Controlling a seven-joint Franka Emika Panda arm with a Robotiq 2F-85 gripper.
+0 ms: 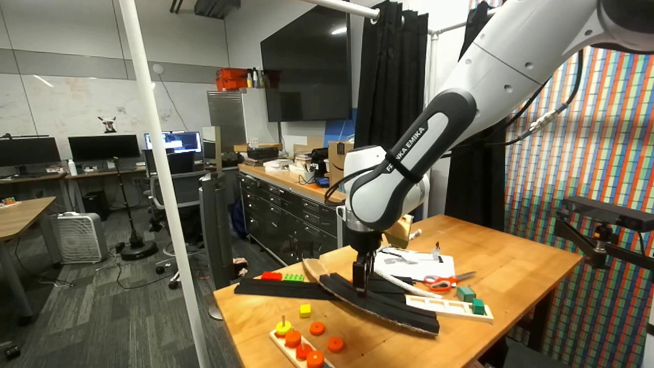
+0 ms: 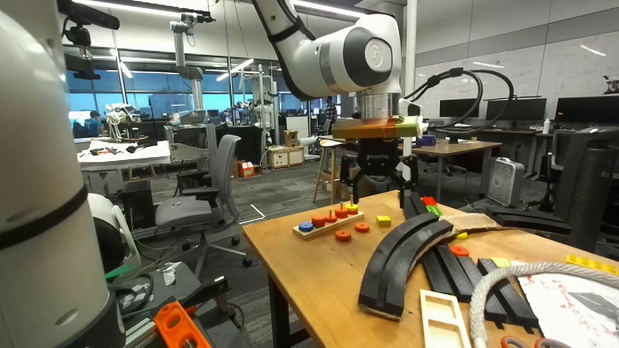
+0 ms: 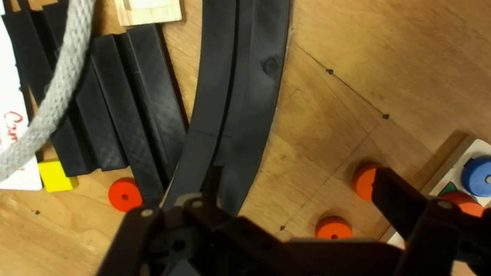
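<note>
In exterior view 2 my gripper (image 2: 378, 196) points down above the table, its fingers wide apart and nothing between them. In the wrist view one finger (image 3: 212, 184) overlaps the curved black track piece (image 3: 248, 87), while the other finger (image 3: 396, 197) overlaps the area beside the peg board. I cannot tell whether either touches anything. Two loose orange rings, one (image 3: 333, 227) near the gripper body and another (image 3: 364, 182) by the right finger, lie on bare wood. The wooden peg board (image 2: 316, 232) holds blue, red and yellow rings.
Straight black track pieces (image 3: 133, 105) lie beside the curve, with a grey rope (image 3: 64, 78) across them. A yellow block (image 2: 383, 221), a pale wooden tray (image 1: 450, 307), scissors (image 1: 440, 283) and white paper (image 1: 404, 263) also occupy the table. Its far right part is clear.
</note>
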